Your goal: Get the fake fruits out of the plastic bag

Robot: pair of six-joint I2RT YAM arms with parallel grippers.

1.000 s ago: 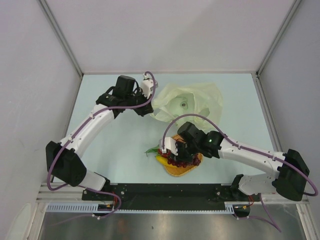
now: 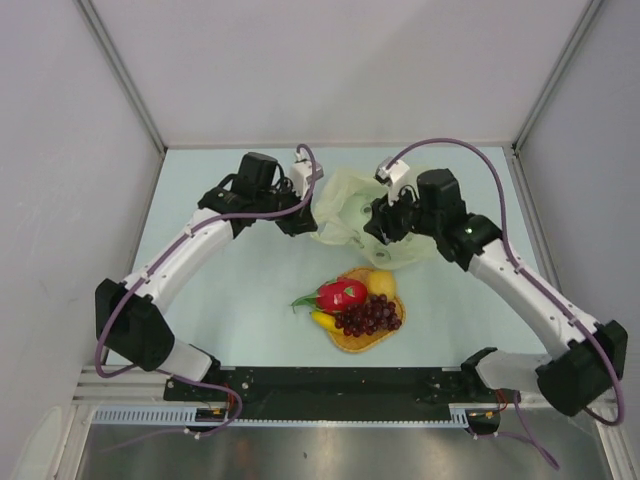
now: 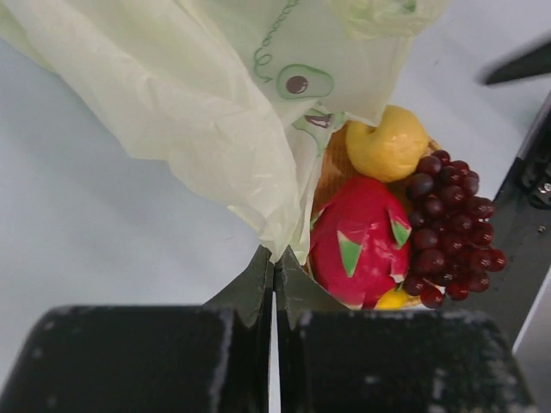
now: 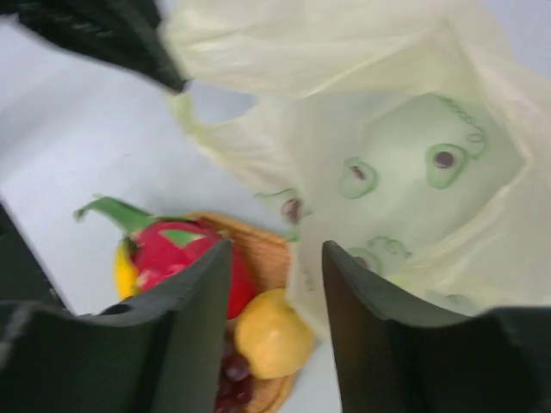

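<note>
A translucent plastic bag (image 2: 345, 195) with avocado prints spreads over the back middle of the table. My left gripper is shut at its pinched corner, the film gathered at the fingertips. My right gripper hangs over the bag's front, fingers apart with nothing seen between them. In front of the bag, an oval wicker tray (image 4: 263, 249) holds a red dragon fruit (image 3: 353, 241), yellow round fruit (image 3: 387, 142), dark grapes (image 3: 452, 232) and a banana (image 2: 323, 322). No fruit shows inside the visible part of the bag.
The light tabletop (image 2: 220, 300) is clear at left and right of the tray. Grey walls border the back and sides, and a dark strip runs along the front edge.
My right gripper has risen from over the fruit tray back to the bag, uncovering the fruits. The left gripper and bag corner have shifted slightly right.
</note>
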